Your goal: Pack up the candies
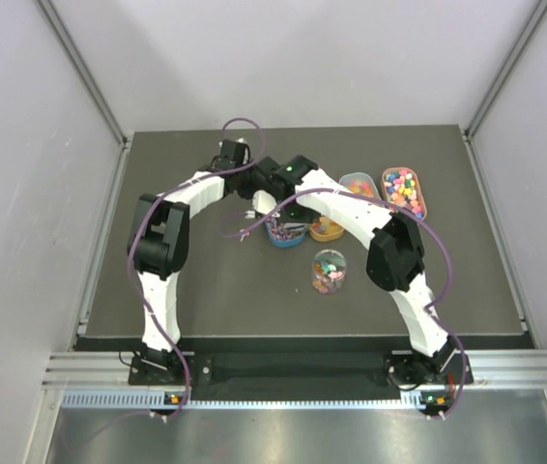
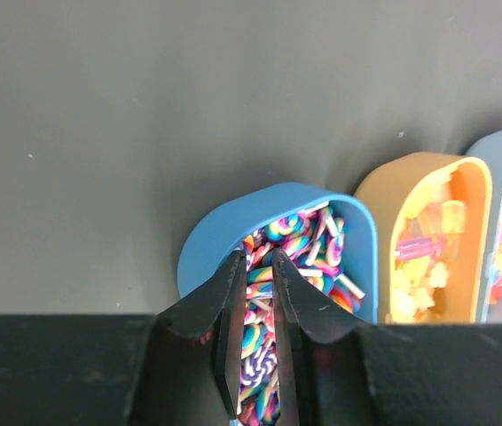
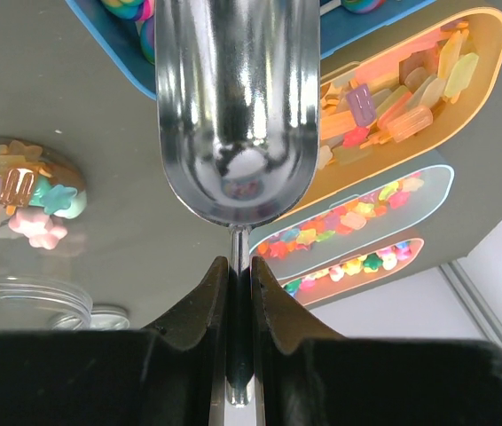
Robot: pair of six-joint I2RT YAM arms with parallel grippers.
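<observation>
The blue bin (image 2: pixel 224 222) is full of lollipops (image 2: pixel 300 240). In the left wrist view my left gripper stands over it with its fingers a little apart; only lollipops show through the narrow gap. My right gripper is shut on the handle of a metal scoop (image 3: pixel 238 98), whose bowl looks empty and hangs over the edge of the blue bin. In the top view, the clear jar (image 1: pixel 329 273) stands in front of the bins, with gummy candies (image 3: pixel 38 200) inside.
To the right of the blue bin are an orange bin (image 3: pixel 490 53) of popsicle-shaped gummies, a pale blue bin (image 3: pixel 442 182) and a pink bin (image 3: pixel 415 244) of colourful candies. Some lollipops lie loose on the table. The table's left front is clear.
</observation>
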